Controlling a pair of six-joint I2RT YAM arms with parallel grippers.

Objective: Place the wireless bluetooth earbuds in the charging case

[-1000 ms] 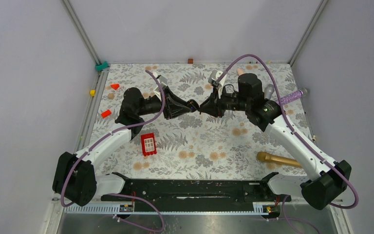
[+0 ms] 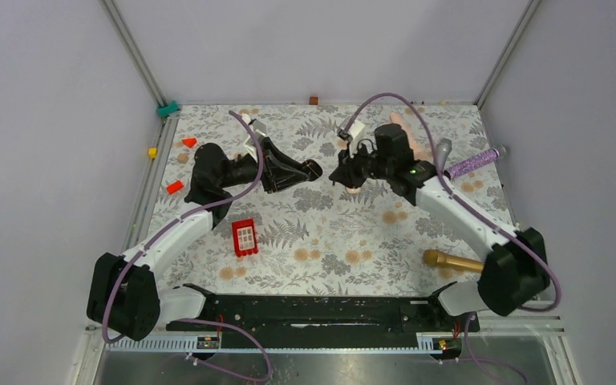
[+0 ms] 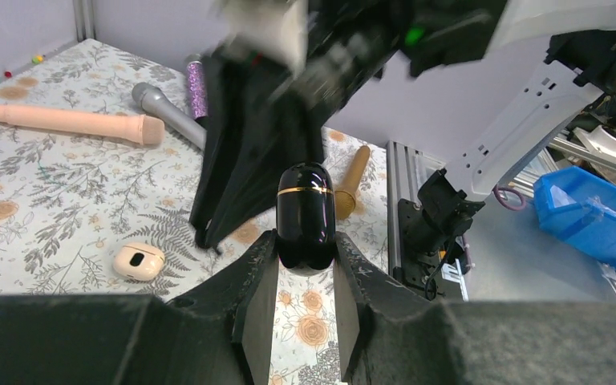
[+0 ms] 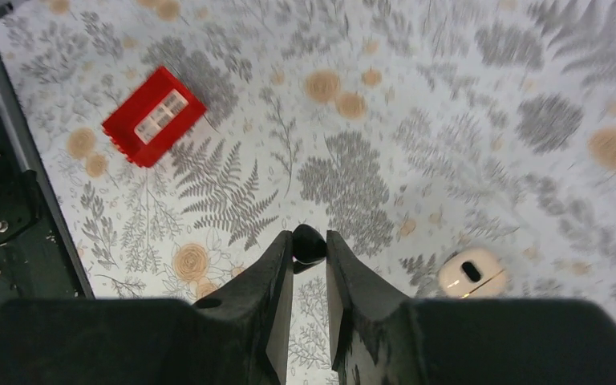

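The glossy black charging case (image 3: 305, 216) with a thin gold band stands between the fingertips of my left gripper (image 2: 301, 171), which is shut on it. Whether its lid is open or what lies inside does not show. A small dark earbud (image 4: 309, 243) is pinched at the tips of my right gripper. From above, the right gripper (image 2: 338, 175) hangs just to the right of the case (image 2: 313, 169), with a narrow gap between them. In the left wrist view the right gripper is a dark blur behind the case.
On the patterned table lie a small cream object with a black slot (image 3: 139, 261), a red box (image 2: 245, 237), a gold microphone (image 2: 451, 261) and a purple glitter tube (image 2: 475, 162). The table's front middle is clear.
A second ago the case and right gripper appeared to meet; now they stand apart. Over the last second the left gripper has shifted slightly left, and the right arm has swung left.
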